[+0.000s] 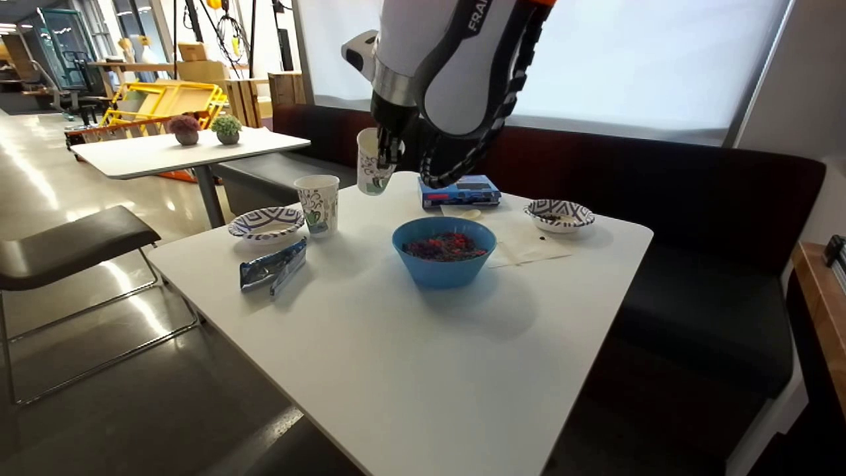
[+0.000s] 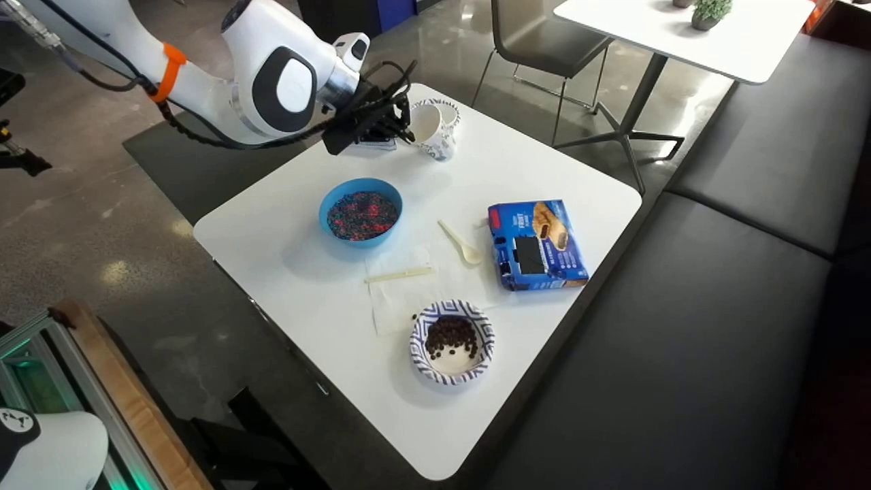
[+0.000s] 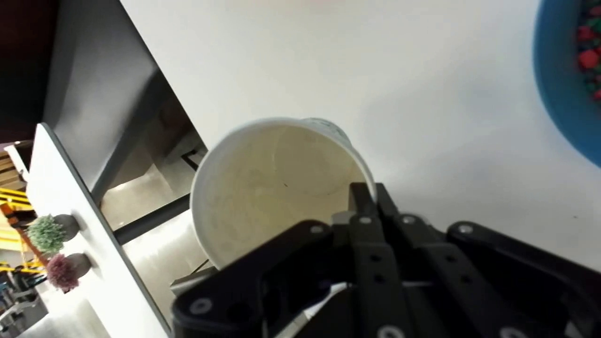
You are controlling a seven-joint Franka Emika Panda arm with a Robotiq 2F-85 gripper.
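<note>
A patterned white paper cup (image 1: 373, 168) hangs above the table, its wall pinched at the rim by my gripper. One finger lies inside the cup and the other outside. Looking into the held cup (image 3: 276, 186) from the wrist, I see a pale inside with only faint marks. In exterior view 1 it leans slightly, clear of the tabletop. A second paper cup (image 1: 317, 207) stands upright on the table to its left. The blue bowl (image 1: 444, 254), filled with small dark and red bits, sits nearer the table's middle.
A patterned bowl (image 1: 268, 225) and a crumpled foil wrapper (image 1: 273, 266) lie left. A blue box (image 2: 539, 245), a spoon (image 2: 461, 243), a napkin (image 2: 392, 306) and a bowl of dark beads (image 2: 451, 341) occupy the other side. The table's front is bare.
</note>
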